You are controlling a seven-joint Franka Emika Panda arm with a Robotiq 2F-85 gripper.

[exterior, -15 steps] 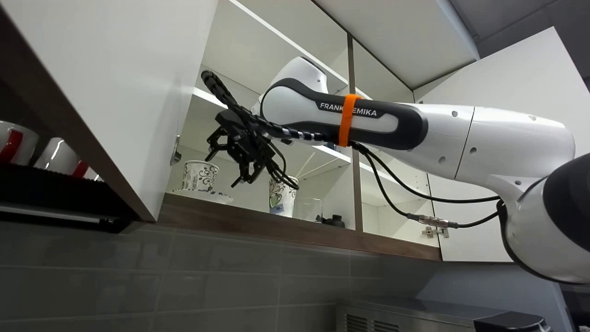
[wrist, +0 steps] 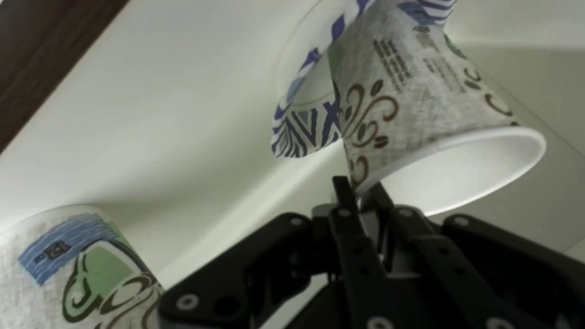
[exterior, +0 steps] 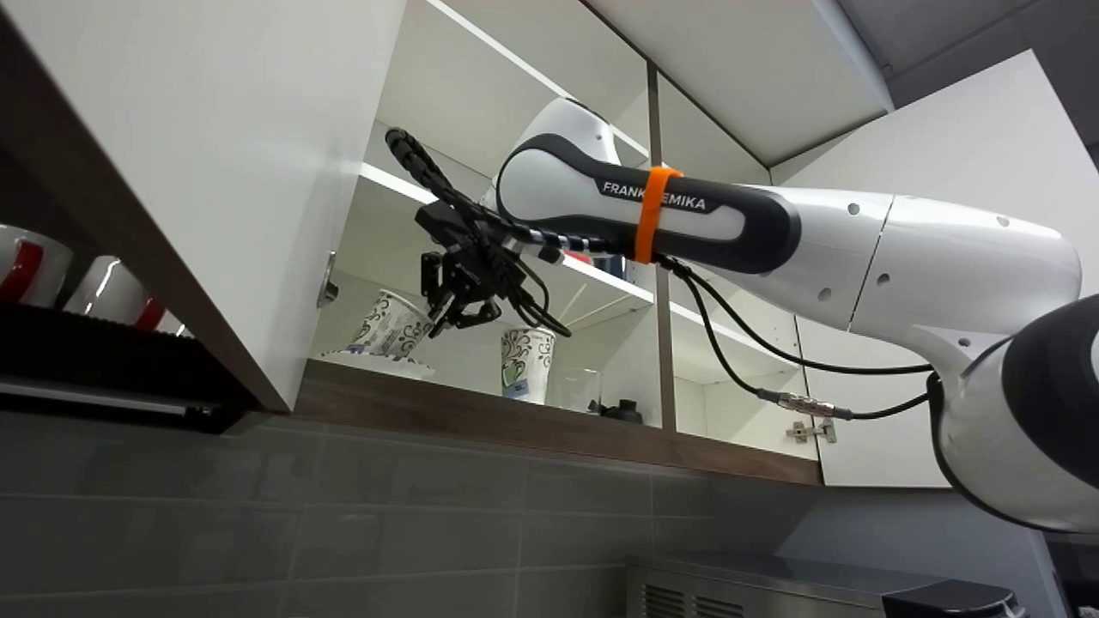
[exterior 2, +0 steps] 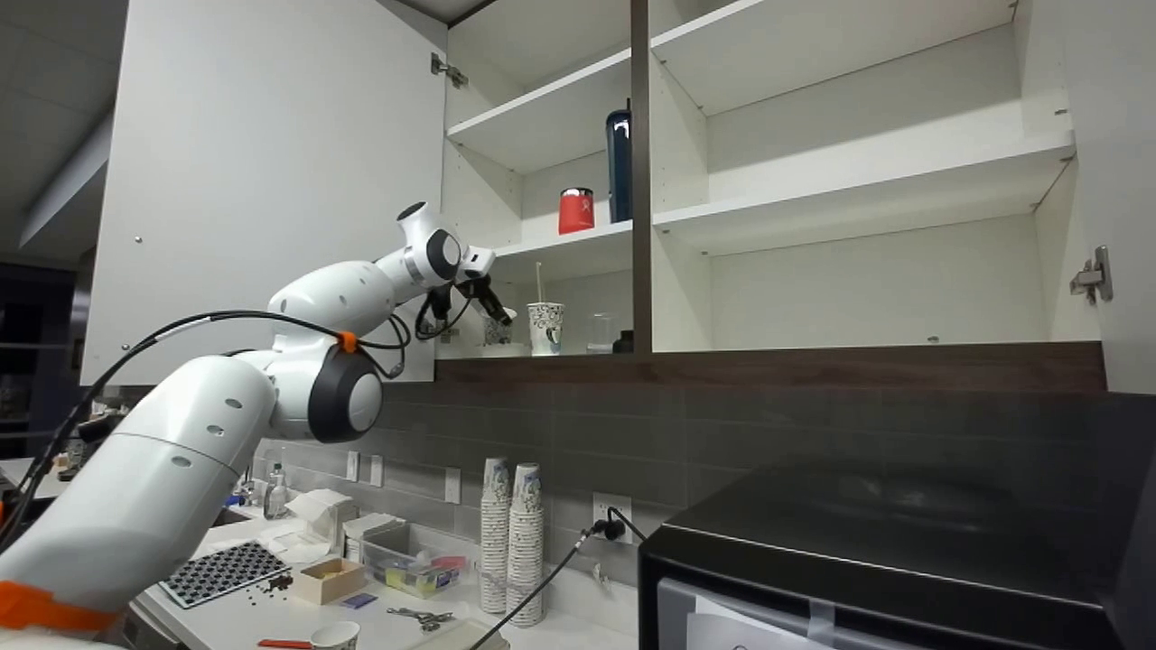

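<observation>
A patterned paper cup (wrist: 417,93) leans over, its open mouth towards the wrist camera. My gripper has its fingers close together at the near edge of that cup, with the white rim between the tips. Under the cup lies a paper bowl or plate with a blue-and-white patterned edge (wrist: 304,129). In exterior view 1 the tilted cup (exterior: 389,324) shows just left of the black fingers, above the patterned dish (exterior: 381,362). A second paper cup (exterior: 526,362) stands upright to the right, with a thin stick rising from it.
A clear glass (exterior: 577,390) and a small dark object (exterior: 622,412) stand further right on the shelf. Overhead is a shelf with a red tumbler (exterior 2: 576,210) and a dark bottle (exterior 2: 619,164). The open cabinet door (exterior 2: 271,184) is close on the left.
My gripper's spread fingers have come together at the cup's rim, and the hand has shifted slightly. The cup, upright a second ago, now tilts to the right.
</observation>
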